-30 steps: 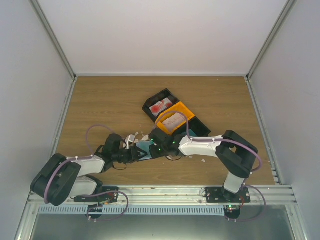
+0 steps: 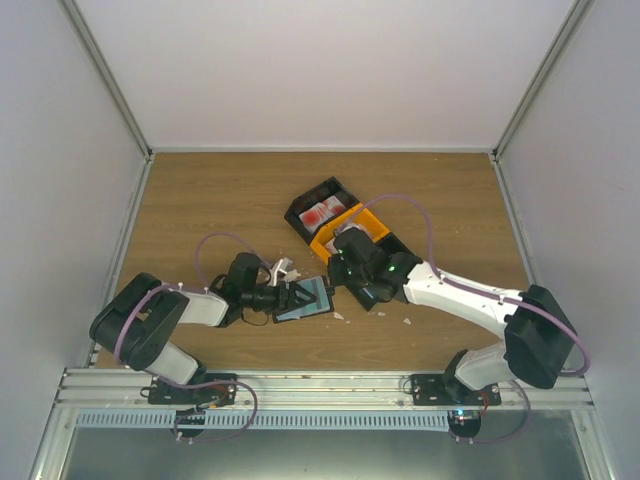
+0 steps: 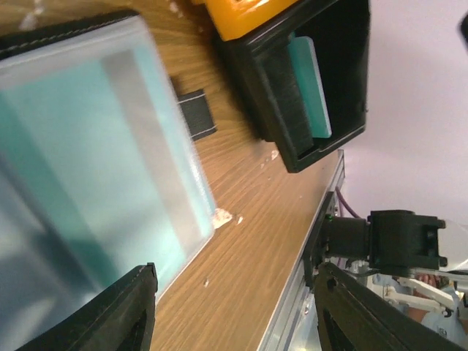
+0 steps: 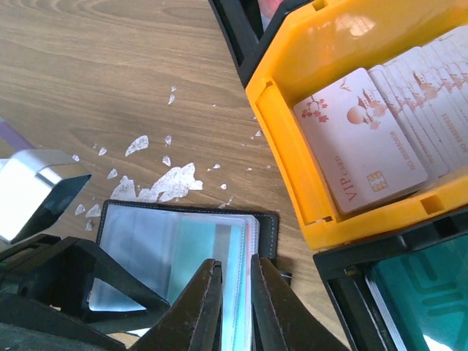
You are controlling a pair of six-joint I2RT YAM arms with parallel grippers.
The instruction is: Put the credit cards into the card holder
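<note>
The card holder (image 3: 102,168), a black wallet with clear blue sleeves, lies open on the table; my left gripper (image 2: 296,295) is over it, part open with nothing visible between its fingers. My right gripper hangs above the holder's right end, fingers close together, no card seen between them. White credit cards (image 4: 358,139) lie stacked in an orange box (image 4: 285,139) to the upper right of the holder. Teal cards (image 4: 431,292) sit in a black box beside it.
A black box (image 2: 295,215) with red-and-white cards stands behind the orange box. Small white chipped patches mark the wood. The table's back and left are clear.
My right gripper has moved up and right, away from the holder toward the boxes. My left arm has shifted slightly up and right.
</note>
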